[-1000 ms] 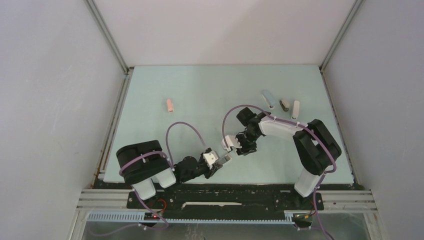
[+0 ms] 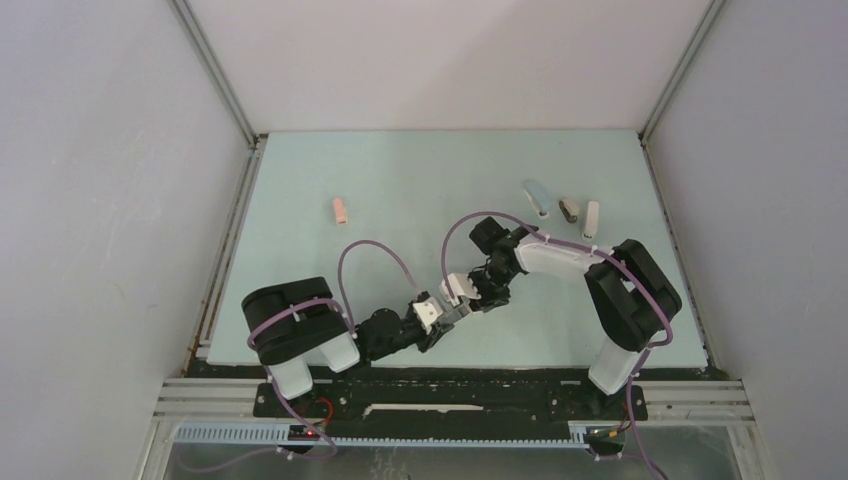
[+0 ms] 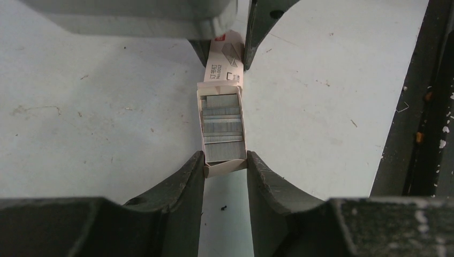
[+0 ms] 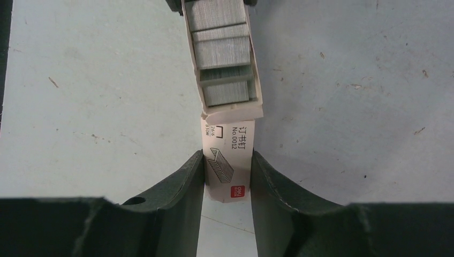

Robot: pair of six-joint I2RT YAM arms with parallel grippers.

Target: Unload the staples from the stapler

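A pale open tray (image 3: 223,127) packed with blocks of grey staples (image 3: 224,152) fills the middle of the left wrist view. My left gripper is shut on its near end. Beyond it, in line, lies a pale printed sleeve (image 4: 229,160), with my right gripper shut on its sides. The tray's far end meets or overlaps the sleeve's edge in view; whether it is inside, I cannot tell. Both are small in the top view, between the arms near the front edge. Which object at the back is the task's stapler is unclear.
At the back right lie a blue object (image 2: 537,197), a small brown-grey one (image 2: 569,210) and a white one (image 2: 591,220). A pink piece (image 2: 340,210) rests at the left. Between these, the table (image 2: 420,180) is bare.
My left gripper has shifted a little right and up in the top view, carrying the tray closer to the sleeve. The right gripper has edged slightly left. Nothing else has moved.
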